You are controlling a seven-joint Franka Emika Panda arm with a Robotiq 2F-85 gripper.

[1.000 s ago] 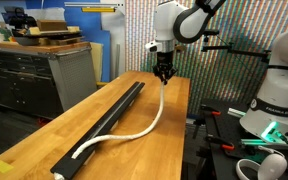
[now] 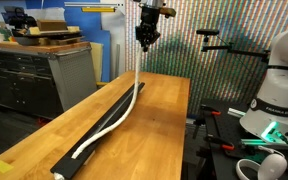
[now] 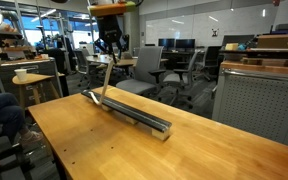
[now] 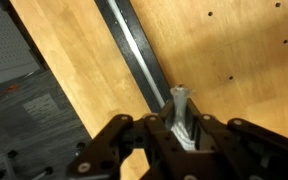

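Note:
A long pale flexible strip [image 2: 125, 112] runs from the near end of a long black channel [image 2: 96, 133] on the wooden table, then curves steeply upward. High over the table's far part, my gripper [image 2: 145, 45] is shut on the strip's raised end. In exterior view 2 the strip [image 3: 108, 78] rises from beside the channel [image 3: 136, 113] toward the gripper [image 3: 111, 50]. Looking down in the wrist view, I see the strip's end [image 4: 180, 101] at the gripper, with the channel [image 4: 132, 50] below. How deep the strip's near part sits in the channel, I cannot tell.
Bare tabletop [image 3: 199, 143] lies on both sides of the channel. A workbench with drawers [image 2: 42, 75] stands behind the table. Another white robot arm [image 2: 276, 92] and a white cup-like object [image 2: 259, 168] are at the right.
In exterior view 1 my gripper has risen and moved left with the strip's end. The strip's free stretch has gone from a wide curve to a steeper line closer to the channel.

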